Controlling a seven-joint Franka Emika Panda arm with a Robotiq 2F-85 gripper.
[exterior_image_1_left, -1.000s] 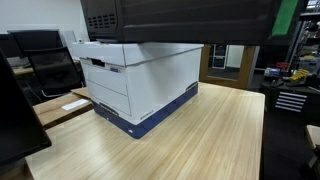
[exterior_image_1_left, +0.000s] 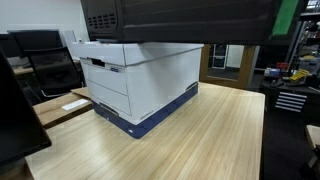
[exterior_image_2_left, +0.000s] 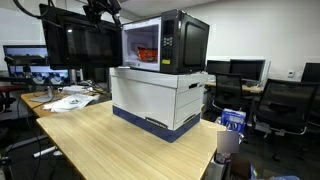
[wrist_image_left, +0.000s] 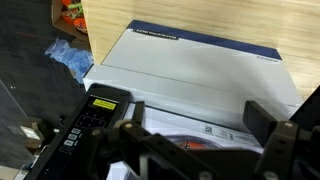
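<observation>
A black microwave (exterior_image_2_left: 184, 42) rests on top of a white box, its door (exterior_image_2_left: 72, 50) swung open to the left. Inside, an orange-red bowl (exterior_image_2_left: 148, 55) shows. My gripper (exterior_image_2_left: 102, 14) is up in front of the open door, small and dark in exterior view 2. From the wrist, the gripper looks open, its two dark fingers wide apart above the microwave's front. Between and below them, part of a round plate or bowl (wrist_image_left: 185, 142) with some red shows, mostly cut off. Left of it is the control panel (wrist_image_left: 92, 125) with a lit yellow-green display.
The white box (exterior_image_1_left: 140, 80) stands on a blue base (exterior_image_1_left: 135, 126) on a light wood table (exterior_image_1_left: 200, 140). Free table surface lies in front of and beside it. Papers (exterior_image_2_left: 72, 102) lie at the far left. Office chairs (exterior_image_2_left: 280, 105) stand behind on the right.
</observation>
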